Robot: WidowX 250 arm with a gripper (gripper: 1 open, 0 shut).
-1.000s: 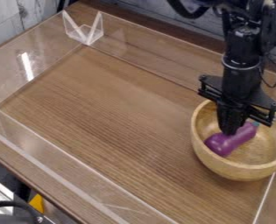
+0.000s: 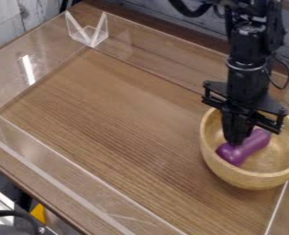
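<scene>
My black gripper point(image 2: 236, 128) reaches down from the upper right into a tan bowl point(image 2: 242, 174) at the right side of the table. Its tips are over the upper left part of a purple oblong object point(image 2: 245, 150) lying in the bowl. The gripper looks narrow at the tips, but whether it touches or holds the object is unclear.
The wooden table point(image 2: 97, 110) is clear across its middle and left. A clear wire-like or plastic container point(image 2: 84, 31) stands at the back left. The bowl is near the table's right edge.
The gripper has shifted slightly within the bowl area; the purple object remains in the bowl at nearly the same place.
</scene>
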